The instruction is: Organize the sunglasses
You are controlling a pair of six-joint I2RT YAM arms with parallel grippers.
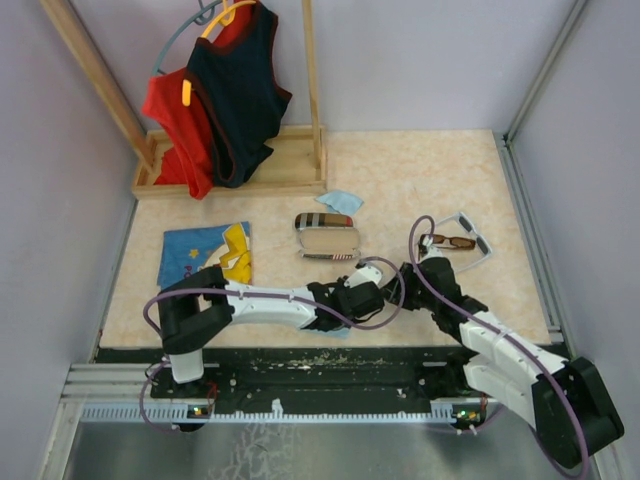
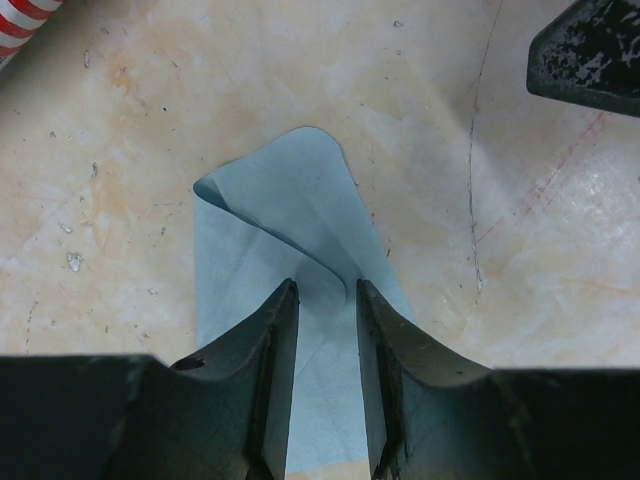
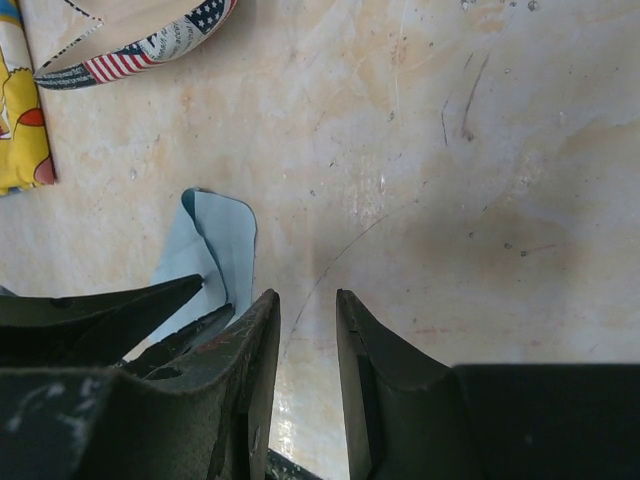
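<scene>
A folded light-blue cloth (image 2: 260, 260) lies on the table below my left gripper, whose part-open fingertips are over its folded corner; whether they touch it I cannot tell. My right gripper is open over bare table, right of that cloth, with the left gripper's dark fingers reaching into its view. An open glasses case (image 1: 327, 240) with striped ends lies behind the left gripper. Brown sunglasses (image 1: 455, 242) lie with a white-and-dark case (image 1: 479, 246) at the right, partly hidden by the right arm.
A second blue cloth (image 1: 340, 200) lies at the back centre. A blue and yellow cloth (image 1: 195, 250) is on the left. A wooden rack (image 1: 293, 170) with red and navy garments stands at the back left. The back right of the table is clear.
</scene>
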